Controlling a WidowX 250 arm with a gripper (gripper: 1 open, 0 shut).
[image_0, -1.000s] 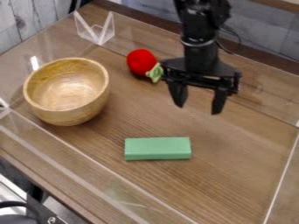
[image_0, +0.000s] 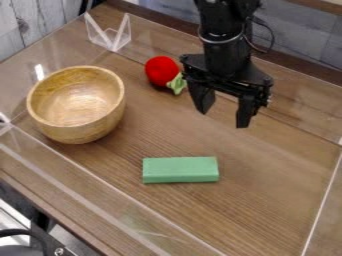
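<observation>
My black gripper hangs over the wooden table at the upper middle, its fingers pointing down and spread apart, with nothing visible between them. Left of it a red tomato-like object with a green part lies on the table. A wooden bowl is at the left, and a green rectangular block lies toward the front middle.
A small clear wire or plastic stand is at the back left. The table's right half and the area between gripper and green block are clear.
The arm and gripper have shifted slightly toward the camera, appearing larger and a little further left at the fingers. The objects on the table have not moved.
</observation>
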